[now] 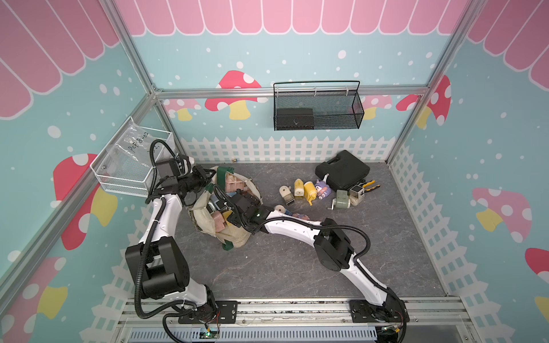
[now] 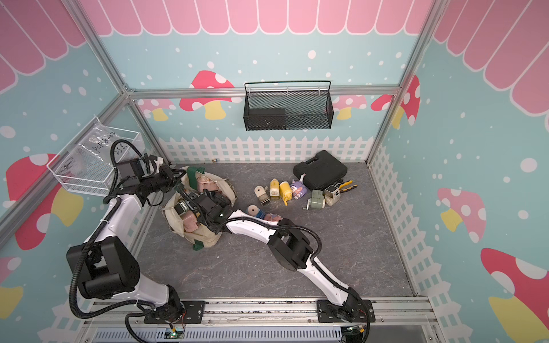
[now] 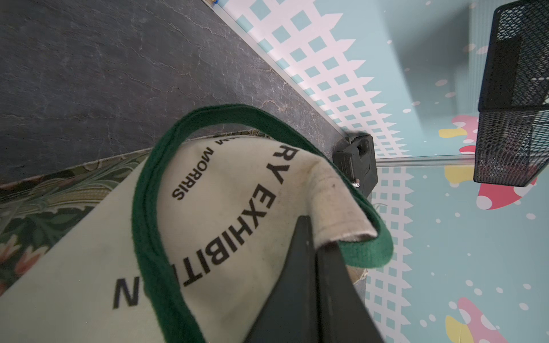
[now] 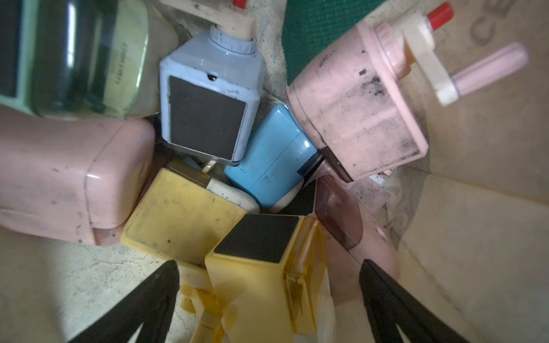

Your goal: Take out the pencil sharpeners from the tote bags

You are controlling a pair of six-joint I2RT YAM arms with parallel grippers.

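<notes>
The cream tote bag [image 1: 233,235] stands at the left, its mouth facing up and several sharpeners inside. My left gripper is shut on its folded rim beside the green handle [image 3: 149,211]. Inside the bag, my right gripper is open, its dark fingers [image 4: 151,303] spread either side of a yellow sharpener [image 4: 251,285] with a black panel. A second yellow sharpener [image 4: 183,217] leans close by. Beyond lie a blue one [image 4: 274,154], a lavender one [image 4: 211,103], a pink crank one [image 4: 357,103], another pink [image 4: 68,177] and a green one [image 4: 114,57].
On the floor right of the bag stand several removed-looking sharpeners, including a yellow one [image 1: 299,187] and a green one [image 1: 342,199], near a black case [image 1: 343,169]. A wire basket [image 1: 318,108] hangs on the back wall. The front floor is clear.
</notes>
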